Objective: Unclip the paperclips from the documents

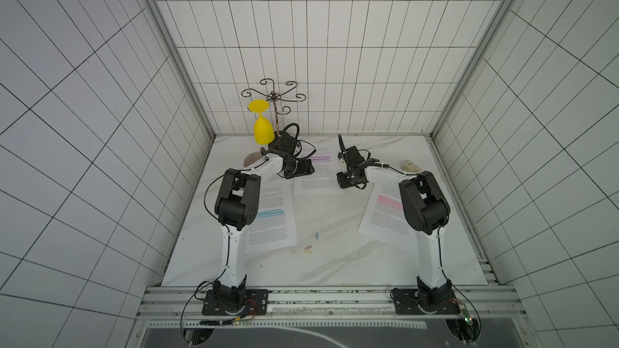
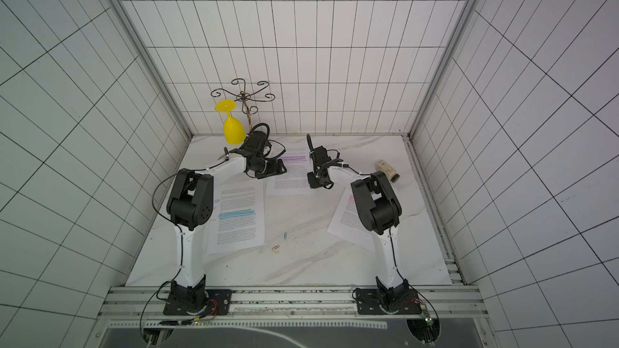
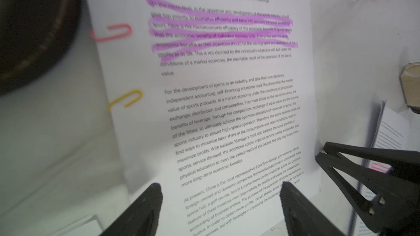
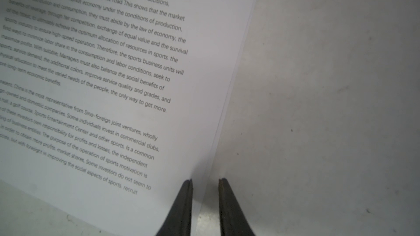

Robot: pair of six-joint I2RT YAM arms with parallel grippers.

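The middle document with purple highlighting (image 3: 227, 118) carries a red paperclip (image 3: 111, 35) and a yellow paperclip (image 3: 126, 100) on its left edge. My left gripper is open above it, nothing between its fingers. My right gripper stands part open at this sheet's right edge, nothing visible between its tips. Documents with blue (image 1: 267, 232) and pink (image 1: 380, 222) highlighting lie at left and right front. Loose paperclips (image 1: 308, 247) lie on the table in front.
The metal stand (image 1: 274, 96) with a yellow goblet (image 1: 263, 129) is at back left. A small beige object (image 2: 387, 169) sits at back right. The front middle table (image 1: 329, 264) is mostly bare.
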